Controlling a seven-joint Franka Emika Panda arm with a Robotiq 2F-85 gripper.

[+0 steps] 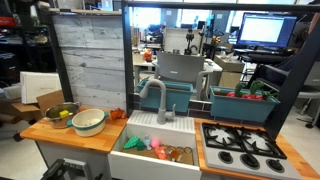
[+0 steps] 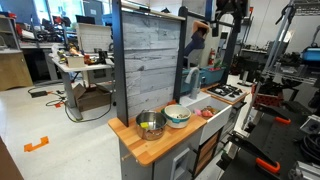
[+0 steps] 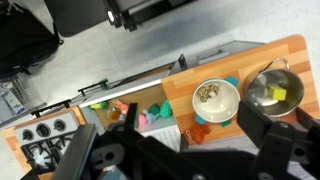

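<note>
My gripper is open in the wrist view, its two dark fingers wide apart with nothing seen between them. It hangs high above the counter, clear of everything. Below it, a pale bowl (image 3: 216, 100) holds a few small brownish pieces. Beside that bowl stands a metal pot (image 3: 277, 91) with something yellow inside. An orange-red item (image 3: 197, 131) lies on the wood near the bowl. Colourful toy items (image 3: 152, 114) lie in the sink. In exterior view 2 the pale bowl (image 2: 177, 114) and pot (image 2: 151, 125) share the wooden counter end.
A stove (image 1: 244, 148) is right of the sink (image 1: 122, 143), with a tall faucet (image 1: 155, 91) behind it. Teal baskets (image 1: 241, 106) hang at the back. A grey plank wall (image 1: 92, 62) and dark posts rise behind the pot and bowl.
</note>
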